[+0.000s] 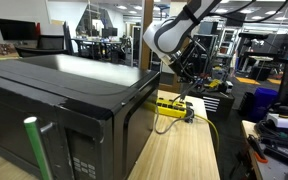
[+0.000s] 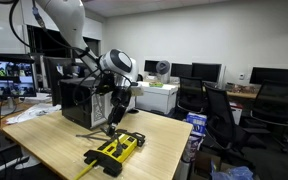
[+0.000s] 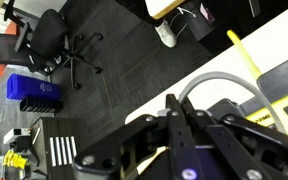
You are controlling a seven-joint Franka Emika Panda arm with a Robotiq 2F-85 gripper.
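Observation:
A thin grey cable (image 3: 224,75) arcs away from my gripper toward the right in the wrist view. The black fingers are shut on it near one end of that arc. In exterior view 2 my gripper (image 2: 110,130) points down just above a yellow and black box (image 2: 115,153) on the wooden table. The same yellow box (image 1: 172,108) appears at the table's far end in exterior view 1, with the grey cable looping in front of it. What lies exactly between the fingertips is too small to make out.
A large black appliance (image 1: 74,85) like a microwave takes up much of the table. A yellow cord (image 1: 215,130) trails near the table's side edge. Bare wood (image 1: 174,155) lies in front of the box. Office chairs (image 2: 224,115) stand beyond the table.

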